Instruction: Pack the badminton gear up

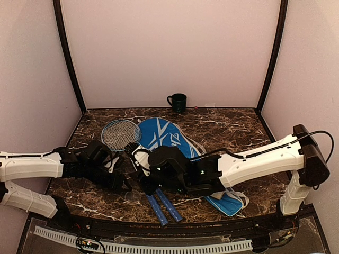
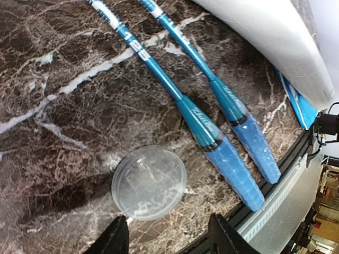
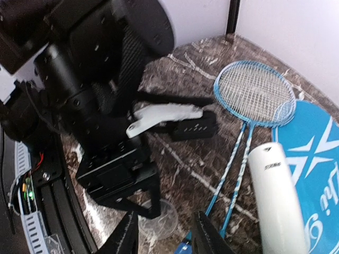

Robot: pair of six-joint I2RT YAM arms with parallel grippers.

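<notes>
A clear round lid (image 2: 149,182) lies flat on the dark marbled table. My left gripper is just short of it in the left wrist view, open and empty. My right gripper is also open, nothing between its fingers; the left gripper and the lid lie beyond it in the right wrist view. Two badminton rackets with blue handles (image 1: 169,205) lie together, strung head (image 1: 121,135) at the back left. A white tube (image 3: 275,201) lies beside the shafts, by the blue racket bag (image 1: 159,132); the right arm hides most of the tube and the middle of the bag from above.
A dark mug (image 1: 178,102) stands by the back wall. Both arms are close together over the front middle, the right one spanning above the tube and bag. Clear table shows at the back right.
</notes>
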